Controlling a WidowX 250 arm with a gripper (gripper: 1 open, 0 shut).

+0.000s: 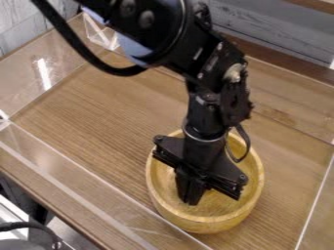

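A round yellow bowl (225,215) sits on the wooden table at the lower middle. My black gripper (192,187) points down inside it, its fingertips low over the bowl's floor and partly in shadow. The fingers look close together, with no object visible between them. The gripper body covers much of the bowl's far half.
The wooden table (92,122) is clear to the left of the bowl. A clear plastic edging runs along the left side, and a white-grey wall (287,29) stands at the back. Some cables show at the lower left.
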